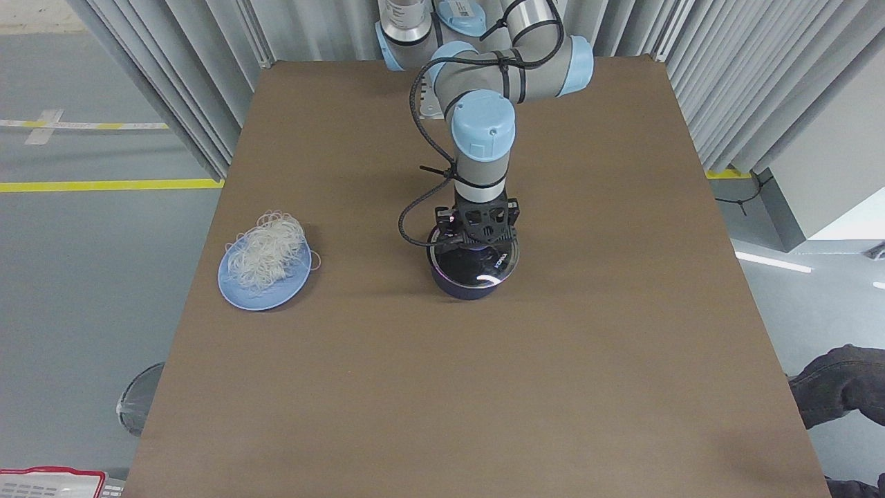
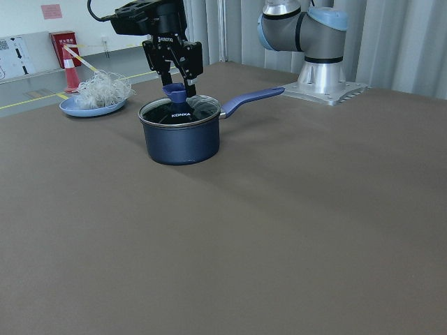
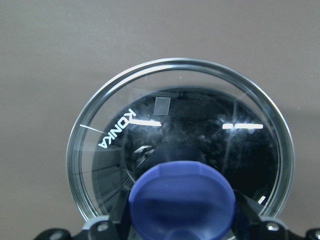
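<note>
A dark blue pot (image 2: 180, 145) with a blue handle (image 2: 251, 97) stands on the table, covered by a glass lid (image 1: 473, 267) with a blue knob (image 3: 182, 204). My gripper (image 2: 179, 85) is down at the lid, its two fingers at either side of the knob, which fills the bottom of the wrist view. Whether the fingers press on the knob or only surround it is hard to tell.
A light blue plate (image 1: 263, 303) heaped with white noodle-like strands (image 1: 266, 252) sits to the left of the pot. The rest of the brown table (image 1: 473, 390) is clear.
</note>
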